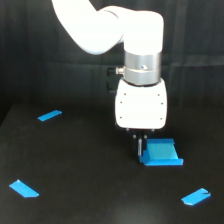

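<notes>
A blue square piece [163,153] lies on the dark table, right of and below the arm's white hand in the camera view. My gripper [141,147] points down at the left edge of this piece, its dark fingers thin and hard to make out against the black surface. Whether the fingers touch the blue piece or have anything between them cannot be told.
Several short blue strips lie flat on the table: one far left [50,115], one near left [24,188] and one near right [196,197]. Open black surface spreads to the left and front. A dark curtain [50,50] hangs behind.
</notes>
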